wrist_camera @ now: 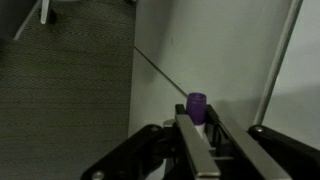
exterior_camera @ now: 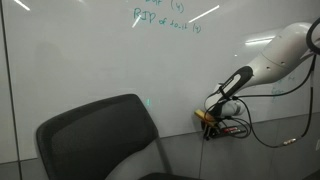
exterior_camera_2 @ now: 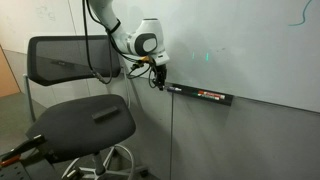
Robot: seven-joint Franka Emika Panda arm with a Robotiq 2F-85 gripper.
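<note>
A marker with a purple end (wrist_camera: 197, 103) stands out between the fingertips in the wrist view; a little of its pale body shows below. My gripper is shut on it. In exterior view 1 the gripper (exterior_camera: 207, 131) hangs low, close to the lower edge of the whiteboard (exterior_camera: 100, 60). Exterior view 2 places the gripper (exterior_camera_2: 158, 80) just left of the black marker tray (exterior_camera_2: 182, 90). The marker is too small to make out in either exterior view.
An office chair (exterior_camera: 98, 137) stands to the left of the arm in exterior view 1. Small red and white items (exterior_camera_2: 212, 96) rest on the tray. Teal writing (exterior_camera: 165, 20) marks the upper board. Dark floor (wrist_camera: 70, 110) lies below, left in the wrist view.
</note>
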